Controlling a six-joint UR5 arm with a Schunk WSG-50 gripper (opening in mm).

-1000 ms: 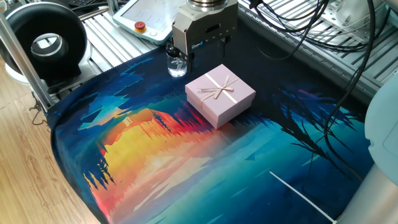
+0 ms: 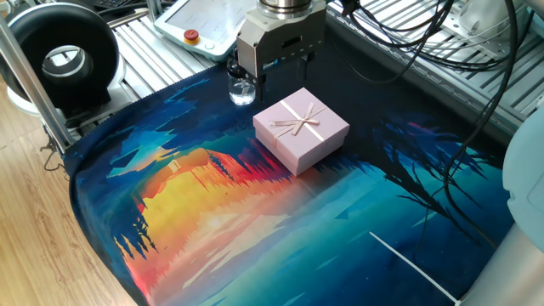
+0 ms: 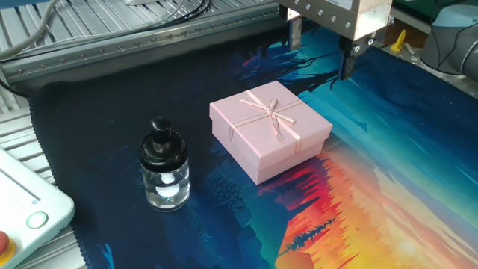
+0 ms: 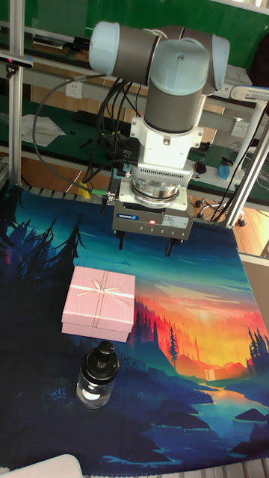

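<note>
A pink gift box [image 3: 258,153] with a ribbon bow on its lid rests closed on the printed cloth. Beside it stands a clear bottle [image 3: 166,183] with a black cap, upright; in exterior view 1 my gripper hides its top. My gripper [image 4: 145,244] is raised above the cloth, on the far side of the box from the bottle as exterior view 3 shows it. Its two dark fingers [image 3: 347,61] are spread wide, with empty space between them. They touch neither the box nor the bottle.
The dark cloth [image 3: 89,142] has free room around both objects. A tablet-like controller with a red button [image 2: 192,36] lies off the cloth near the bottle. Black cables [image 2: 459,170] hang over one side. A large black ring [image 2: 100,75] stands beyond the table edge.
Over the last second my gripper has shifted very slightly to the right in exterior view 1. The box and bottle have stayed where they were.
</note>
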